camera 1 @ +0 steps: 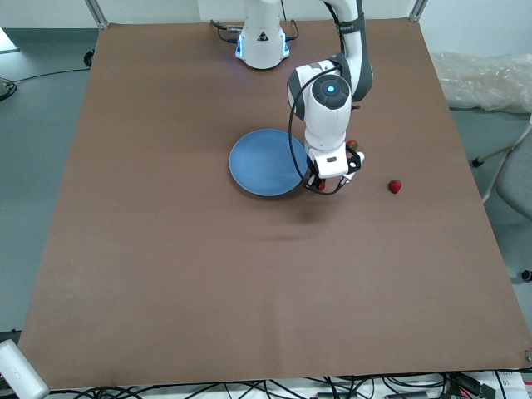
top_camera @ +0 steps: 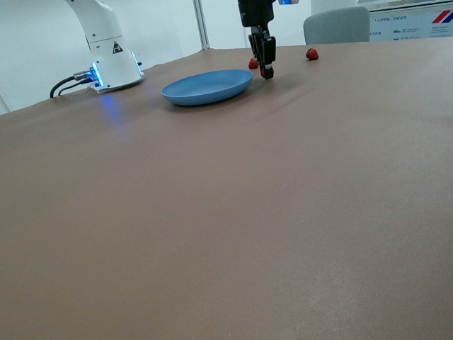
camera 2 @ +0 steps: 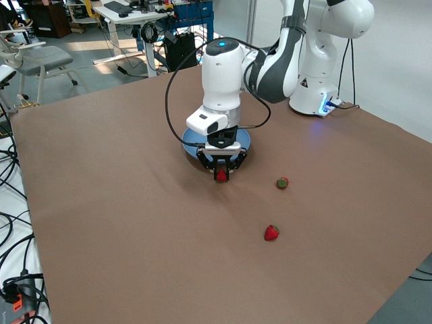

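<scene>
My gripper [camera 2: 221,174] is down at table level just beside the blue plate [camera 1: 262,162], with a red strawberry [camera 2: 221,177] between its fingers; whether they grip it is hard to tell. In the top view the fingertips [top_camera: 267,71] reach almost to the brown surface, right of the plate [top_camera: 207,88]. A second strawberry [camera 2: 282,183] with green leaves lies near the gripper, and a third [camera 1: 395,186] [camera 2: 271,232] lies farther off on the bare table. The plate looks empty.
The brown table [camera 1: 249,283] is mostly clear, with wide free room toward the left camera. The arm's white base [camera 1: 262,46] and its cables stand at the back edge. A chair [camera 1: 515,174] is beside the table, off its edge.
</scene>
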